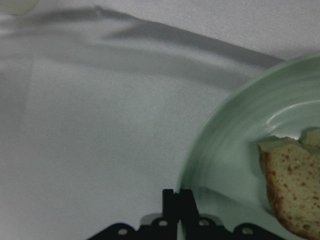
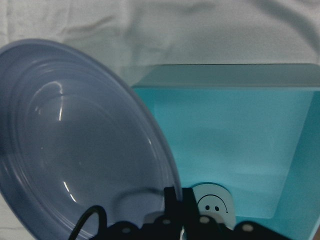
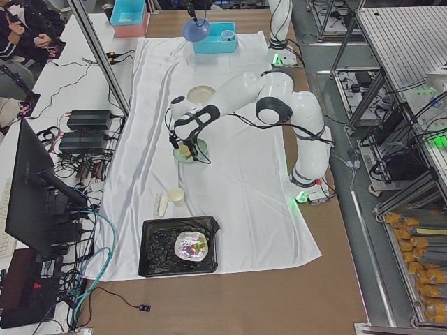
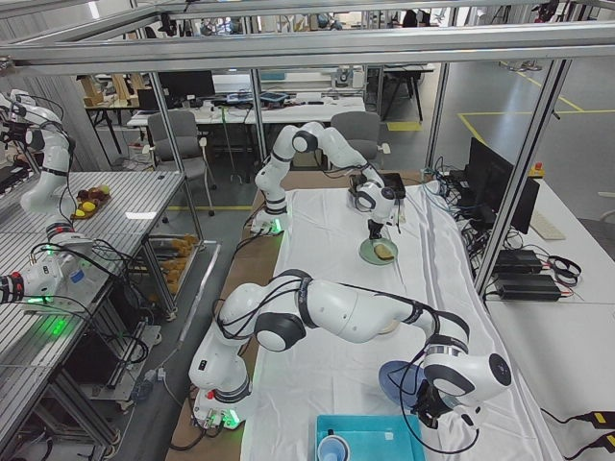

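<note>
My left gripper is shut on the rim of a green plate [image 1: 225, 150] holding browned bread pieces [image 1: 290, 185]; in the camera left view it is at mid-cloth. My right gripper is shut on the rim of a blue plate [image 2: 85, 135], which is raised and tilted beside and partly over a turquoise bin [image 2: 235, 135]. A smiley-faced item [image 2: 212, 202] shows in the bin, partly hidden by the fingers.
A beige plate [image 3: 201, 92] lies between the two arms. Nearer the front are a cream cup [image 3: 176, 197], pale strips [image 3: 159, 204] and a black tray [image 3: 157, 255] holding a foil-like dish. The cloth's right middle is mostly clear.
</note>
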